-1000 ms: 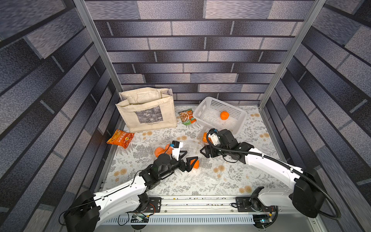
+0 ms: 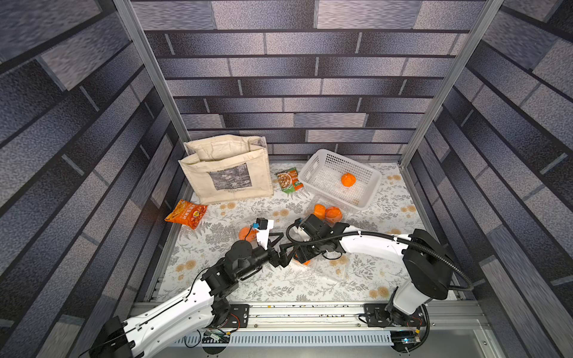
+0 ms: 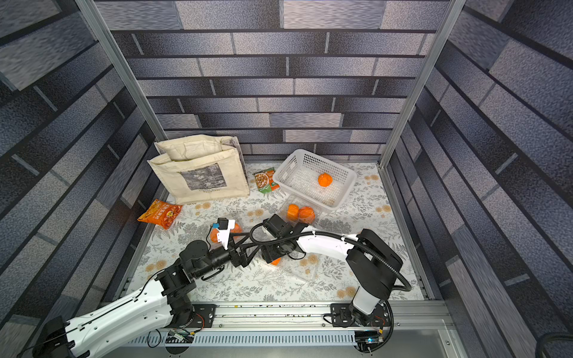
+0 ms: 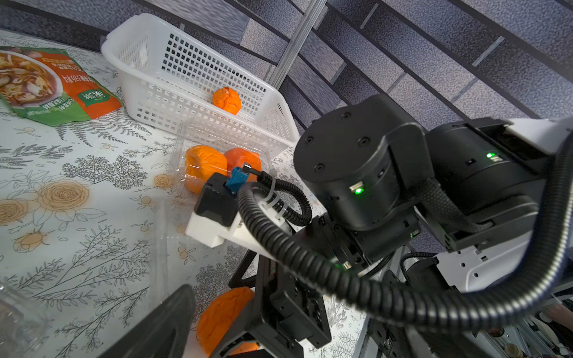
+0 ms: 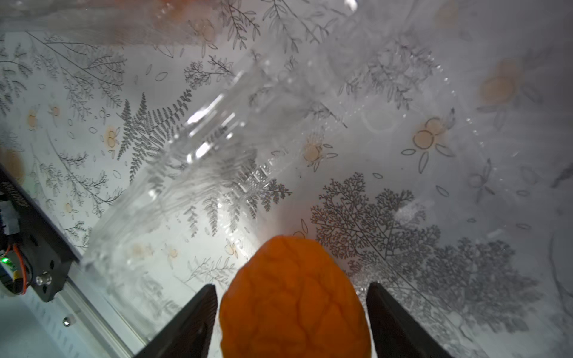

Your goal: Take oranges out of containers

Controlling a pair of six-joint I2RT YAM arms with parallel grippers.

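In the right wrist view an orange sits between the parted fingers of my right gripper; whether both fingers press on it cannot be told. That orange lies at a clear plastic container with creased, shiny walls. My left gripper stands open just left of it, with nothing seen between its fingers. Behind the right wrist, a second clear container holds two oranges. More orange fruit shows beyond the left gripper, partly hidden by it. A single orange rests in the white basket.
The two grippers are very close together at the table's centre. A cloth bag stands at the back left, with a red snack bag in front of it and a green-orange packet to its right. The front left table is bare.
My right gripper has moved left and toward the front, over the front orange. The left gripper has drawn back slightly to the left.
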